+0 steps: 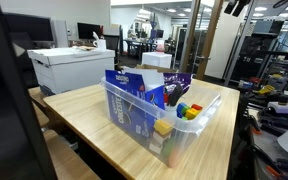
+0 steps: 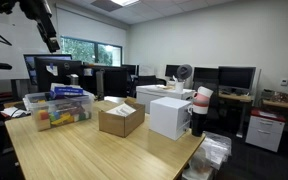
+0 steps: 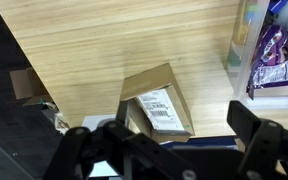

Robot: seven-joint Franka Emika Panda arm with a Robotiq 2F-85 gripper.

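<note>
My gripper hangs high above the table, its dark fingers spread wide and nothing visible between them. In exterior view 2 its tip [image 2: 52, 45] is well above the clear plastic bin [image 2: 59, 104]. Seen from the wrist, an open cardboard box [image 3: 137, 83] lies below, with a white-labelled packet [image 3: 162, 110] inside. The bin's edge [image 3: 242, 65] runs along the right of that view. In exterior view 1 the bin [image 1: 136, 118] holds blue packages, a purple packet and several small colourful items.
A white box [image 2: 169, 118] stands beside the cardboard box [image 2: 119, 122], near the table's far side. A pink and white stacked object [image 2: 200, 97] is beyond it. The near part of the wooden table [image 2: 84, 155] is clear.
</note>
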